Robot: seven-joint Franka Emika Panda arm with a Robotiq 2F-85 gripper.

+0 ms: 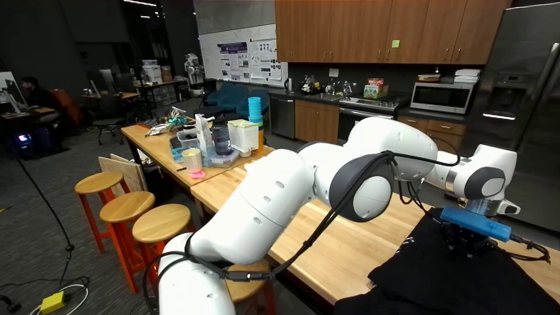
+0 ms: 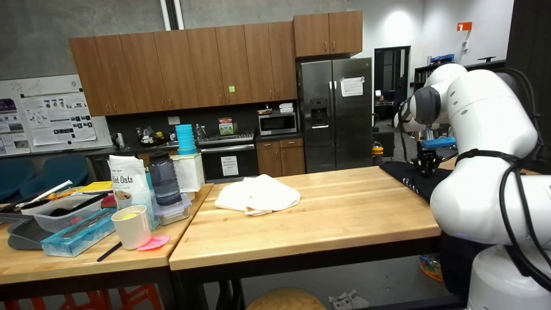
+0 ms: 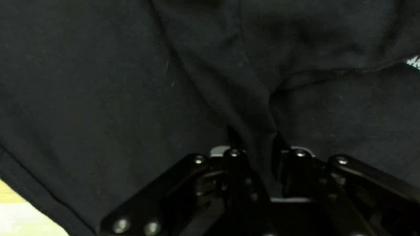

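Note:
A black cloth garment is spread over the right end of the wooden table, part of it hanging over the front edge. My gripper points down at it, low against the fabric. In the wrist view its fingers stand a little apart, with a raised fold of the black cloth running up between them. The fingers are part open, and whether they press on the fold cannot be made out. From outside, the dark gripper under its blue block blends into the cloth.
A folded white cloth lies toward the left of the table, with bare wood around it. A second table at the left carries a mug, a bottle and containers. Cables hang along the arm.

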